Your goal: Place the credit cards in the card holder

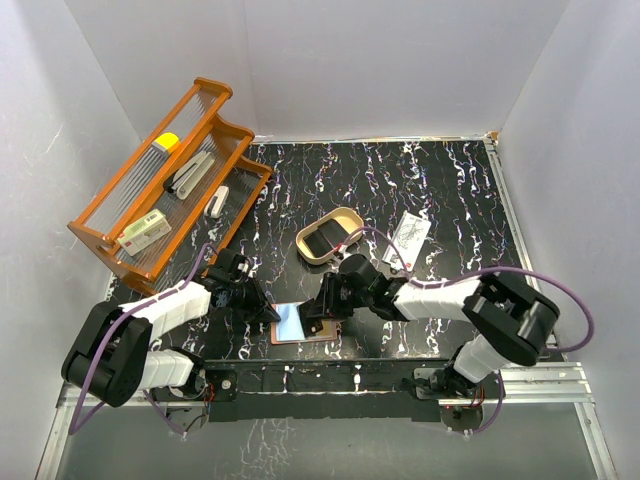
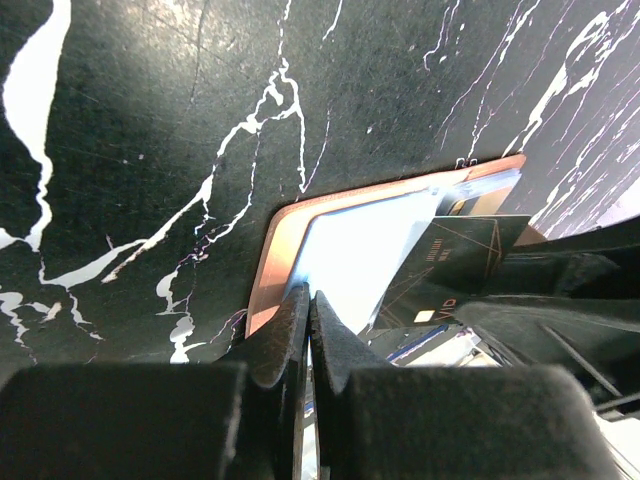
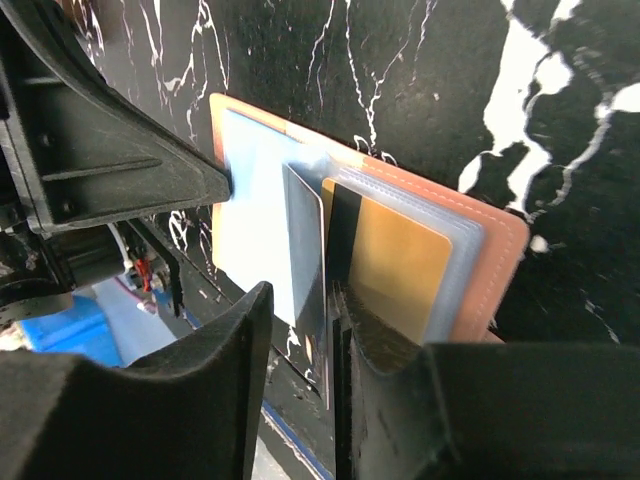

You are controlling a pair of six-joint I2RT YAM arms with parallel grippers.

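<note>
The card holder (image 1: 284, 324) lies spread on the table near the front edge, with a tan rim, a pale blue left side and clear sleeves on the right. A gold card (image 3: 390, 265) sits under a sleeve there. A black card (image 2: 440, 270) stands tilted on edge over the holder's middle, partly hidden by the right gripper. My left gripper is shut at the pale side, nothing visible between its tips. My right gripper is part open, its fingers on either side of the black card's near end.
Behind the holder, a tan basket (image 1: 303, 250) contains dark cards. A white keyboard-like item (image 1: 409, 240) lies to its right. The wooden shelf (image 1: 165, 190) at left bears a stapler and small boxes. Table on the far right is clear.
</note>
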